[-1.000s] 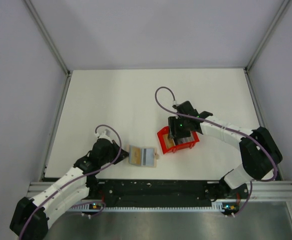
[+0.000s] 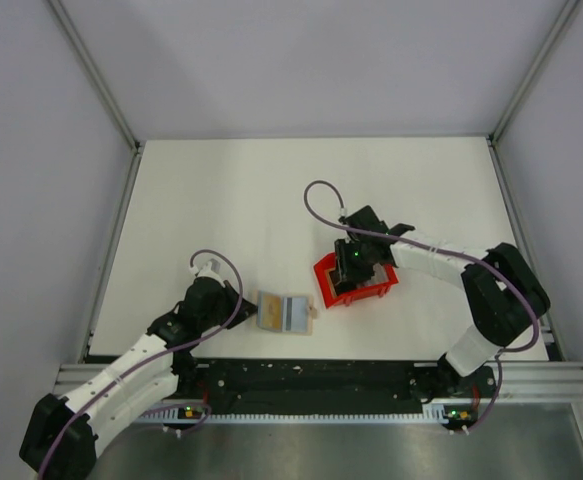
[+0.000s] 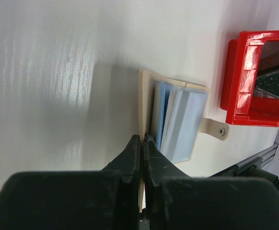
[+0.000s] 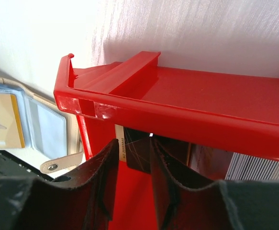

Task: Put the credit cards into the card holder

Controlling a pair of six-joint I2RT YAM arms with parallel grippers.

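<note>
The beige card holder (image 2: 284, 313) lies opened out on the table, with a gold card (image 4: 3, 120) in its blue pocket. My left gripper is shut on the holder's left edge, the thin cover passing between its fingertips. Inside the red basket (image 4: 192, 117), a black card (image 4: 139, 147) stands next to a tan edge. My right gripper reaches down into the basket, fingers parted, over that black card. Whether its fingertips touch the card, I cannot tell.
Grey-and-white striped card edges (image 4: 254, 167) fill the basket's other side. Its raised red rim borders the right gripper. A snap strap (image 3: 215, 128) sticks out from the holder toward the basket. The table (image 2: 226, 190) behind both is bare.
My right gripper has shifted slightly left and toward the near side within the basket, its fingers now further apart. The left arm and card holder have stayed put.
</note>
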